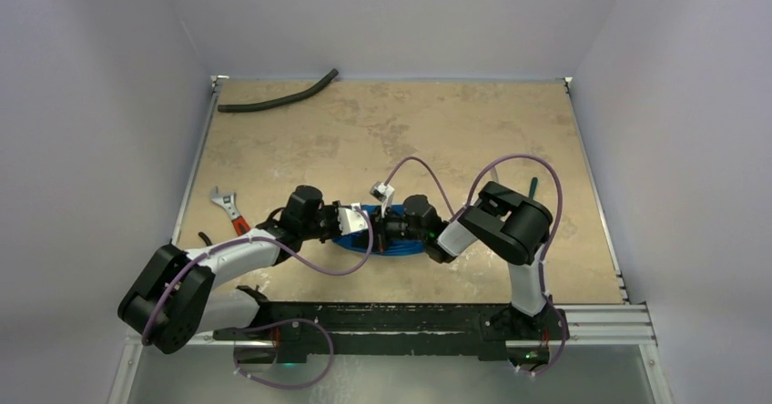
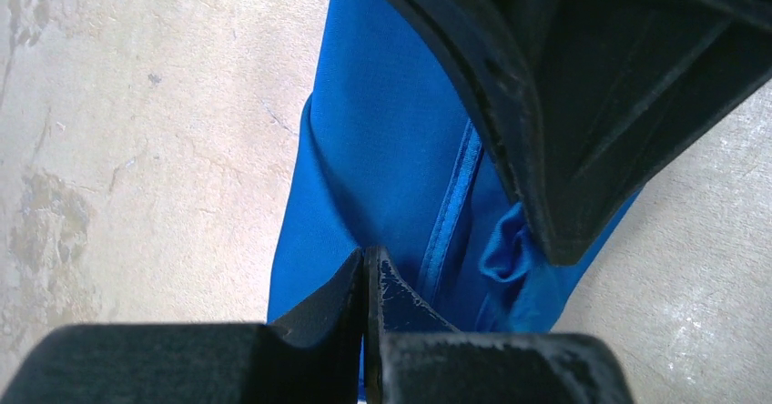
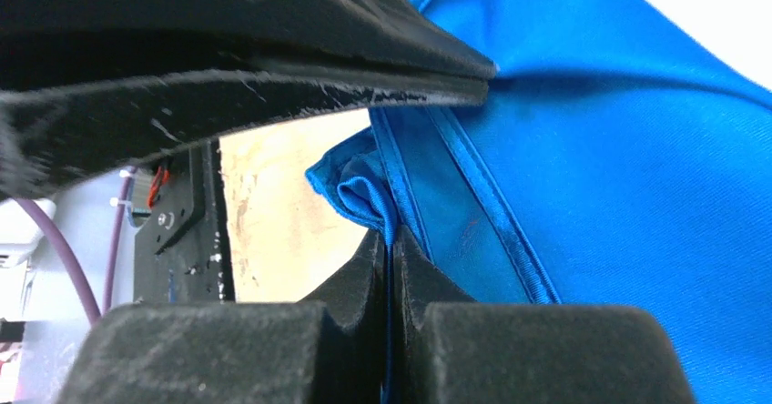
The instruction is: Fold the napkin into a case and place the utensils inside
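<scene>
The blue napkin point(image 2: 391, 122) lies folded in a long strip at the front middle of the table, mostly under both grippers in the top view. My left gripper is shut over it, nothing clear between its fingers. My right gripper is shut on the napkin's folded edge, close beside the left one. In the top view, a green-handled utensil point(image 1: 533, 186) and a pale thing point(image 1: 494, 175) lie at the right, partly behind the right arm.
An adjustable wrench point(image 1: 235, 215) and a short dark piece point(image 1: 206, 237) lie at the left. A black tube point(image 1: 264, 104) lies at the back left. The table's back middle is clear.
</scene>
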